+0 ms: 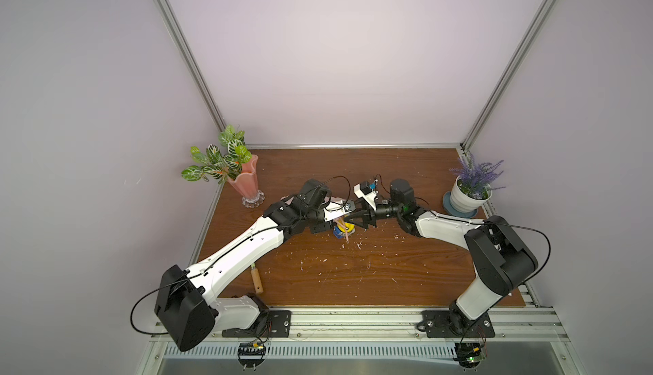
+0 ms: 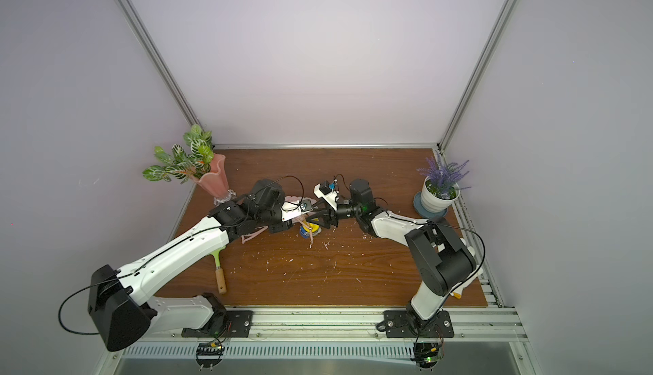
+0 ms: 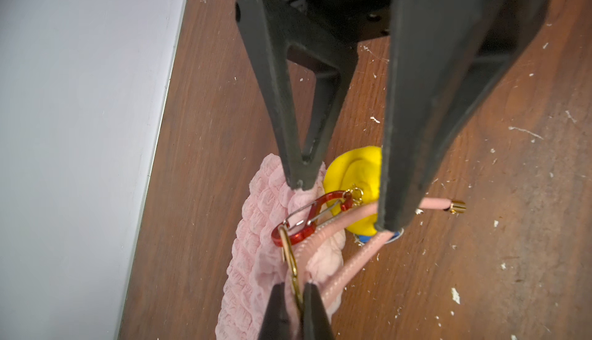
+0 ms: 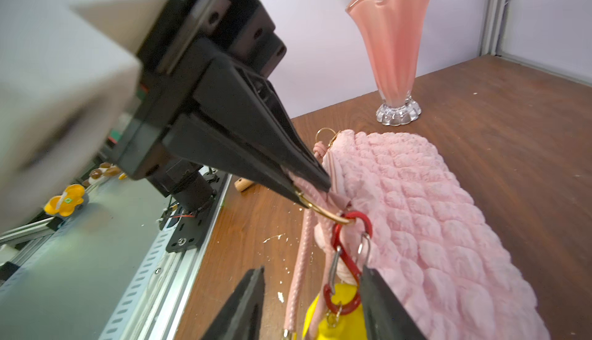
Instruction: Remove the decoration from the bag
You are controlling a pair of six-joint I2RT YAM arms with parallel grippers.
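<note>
The pink quilted bag (image 4: 431,229) lies beneath both grippers. My left gripper is shut on the bag's gold ring (image 4: 323,211) and pink fabric at its edge. The red carabiner (image 4: 352,263) hangs from that ring, with the yellow decoration (image 4: 336,324) on its small chain below. My right gripper stands open around the carabiner's lower part; in the left wrist view its fingers reach over the carabiner and yellow piece. A pink strap (image 3: 345,269) runs alongside.
A pink vase with a plant (image 1: 243,177) stands back left, a potted lavender (image 1: 469,198) back right. A wooden-handled tool (image 1: 257,279) lies front left. The middle front of the table is clear.
</note>
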